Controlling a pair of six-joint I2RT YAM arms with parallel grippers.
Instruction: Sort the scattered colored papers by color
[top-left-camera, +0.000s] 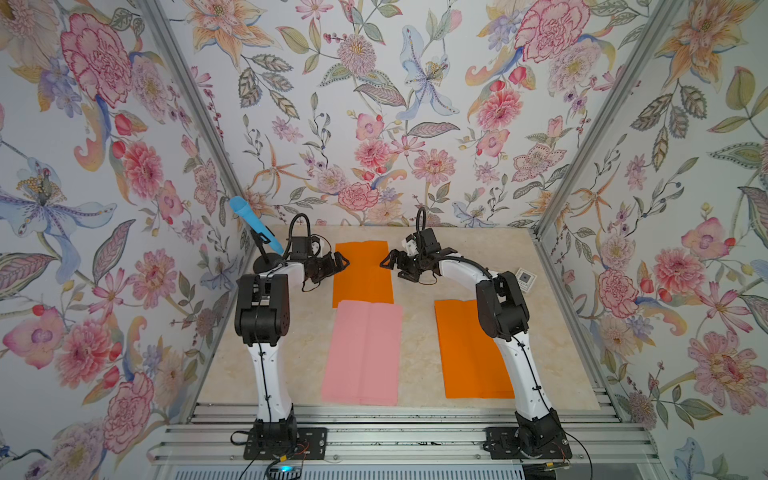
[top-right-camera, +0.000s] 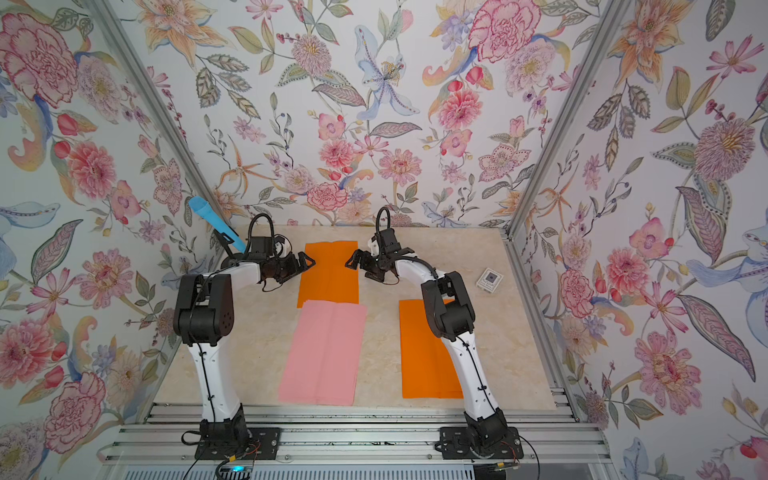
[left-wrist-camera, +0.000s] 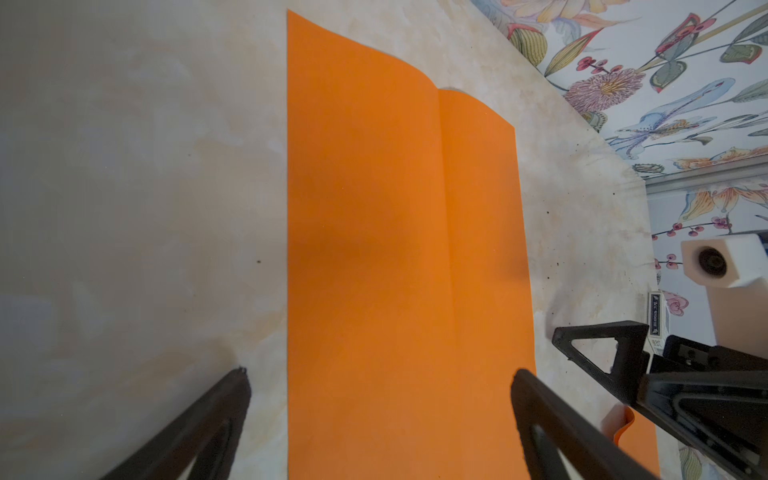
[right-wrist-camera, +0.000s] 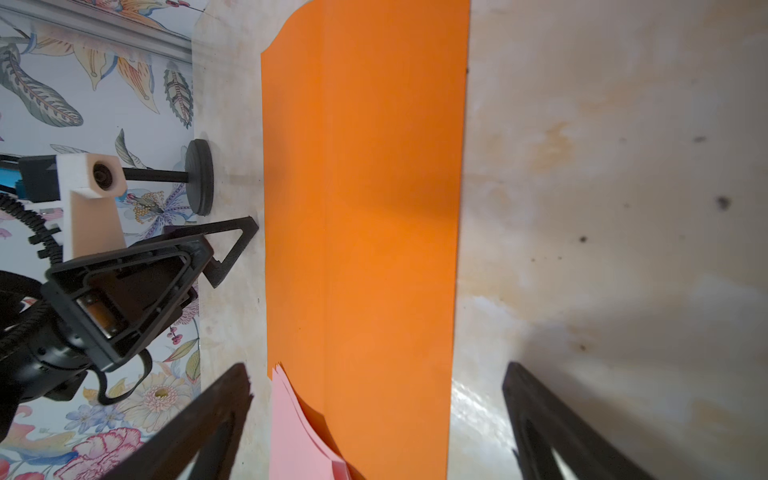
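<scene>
An orange paper (top-left-camera: 362, 268) with a centre crease lies flat at the back middle, its front edge meeting a pink paper (top-left-camera: 361, 352) below it. A second orange paper (top-left-camera: 464, 356) lies at the front right. My left gripper stands open low at the back paper's left edge, that edge between its fingertips. My right gripper is open too, low over the same paper's right edge. Neither holds anything; the paper lies beneath their spread fingers.
A blue lamp-like object (top-left-camera: 252, 220) on a dark stand is at the back left. A small white card (top-right-camera: 489, 280) lies at the right. Bare table (top-right-camera: 448, 248) spans the back right and the outer sides.
</scene>
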